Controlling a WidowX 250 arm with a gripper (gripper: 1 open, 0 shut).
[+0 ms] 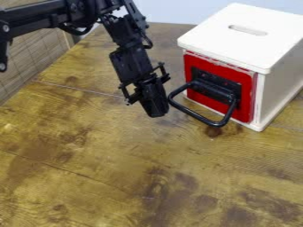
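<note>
A white box (243,40) with a red front panel (240,75) stands at the upper right. A black fixture on that panel carries a looped black handle (215,121) that sticks out toward the left and front. My black gripper (155,106) points down just left of the handle's outer end, shut, with nothing visible between its fingers. Whether it touches the handle is hard to tell.
The wooden table (106,177) is bare across the front and left. A pale wall runs along the back, and a wooden panel is at the upper left.
</note>
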